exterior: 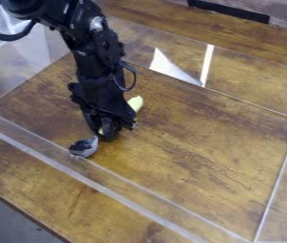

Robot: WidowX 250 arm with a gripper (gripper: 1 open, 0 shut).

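Note:
My black gripper [108,123] is low over the wooden table, left of centre. It is shut on an object with a shiny metal head [86,148], like a spoon or scoop, which points down and to the left near the tabletop. A pale yellow piece [135,104], possibly its handle, shows at the upper right of the fingers. The fingertips are dark and hard to make out, and they hide the middle of the object.
The wooden table [203,161] is clear to the right and in front. Clear transparent strips border the work area, with white taped pieces at the back and a dark bar at the top right.

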